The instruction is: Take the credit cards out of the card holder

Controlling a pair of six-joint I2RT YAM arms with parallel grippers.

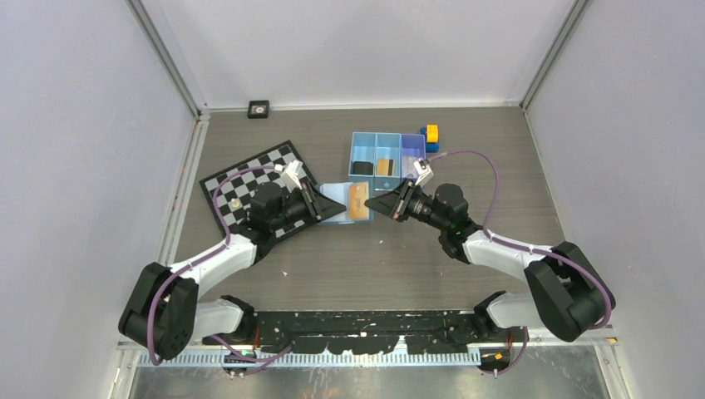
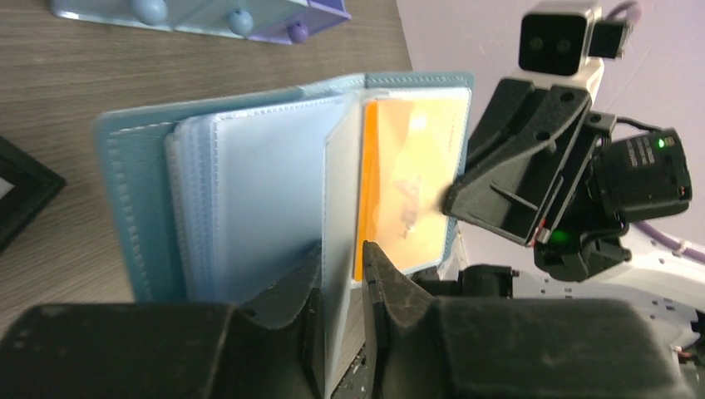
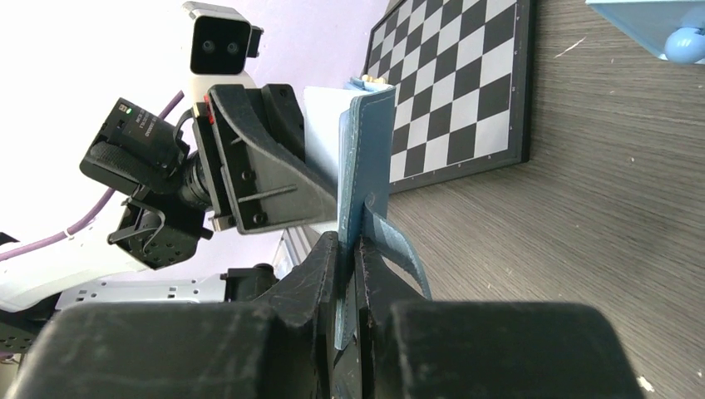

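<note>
An open light-blue card holder is held between the grippers in the top view, with an orange card in its right-hand part and translucent sleeves on the left. My right gripper is shut on the holder's edge. My left gripper is part open at the holder's middle, a thin translucent sleeve standing between its fingertips; whether it grips that is unclear.
A checkerboard lies left of the holder. A divided tray sits behind it, with a yellow-and-blue object at its back right. The front table area is clear.
</note>
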